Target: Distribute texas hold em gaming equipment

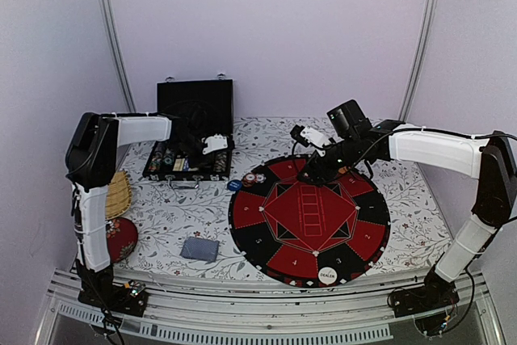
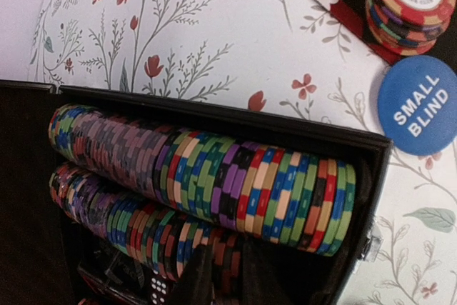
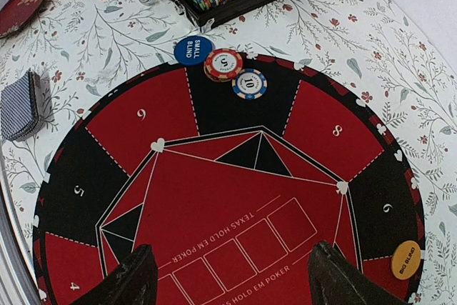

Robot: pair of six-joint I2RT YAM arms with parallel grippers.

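An open black case (image 1: 194, 94) holds rows of chips (image 2: 285, 198). My left gripper is down in the case at the lower chip row; whether it grips anything is unclear. Beside the case lie the blue SMALL BLIND button (image 2: 416, 105), a red 5 chip stack (image 3: 223, 63) and a blue-white 10 chip (image 3: 249, 83) on the round mat (image 3: 207, 191). My right gripper hangs open above the mat, nothing visible between its fingers. The BIG BLIND button (image 3: 405, 260) is on the mat; the DEALER button (image 1: 327, 275) lies at its front.
At left are a wicker basket (image 1: 117, 193) and a red round cushion (image 1: 119, 240). A grey block (image 1: 199, 249) lies left of the mat. Bare patterned table surrounds the mat; walls enclose the sides and back.
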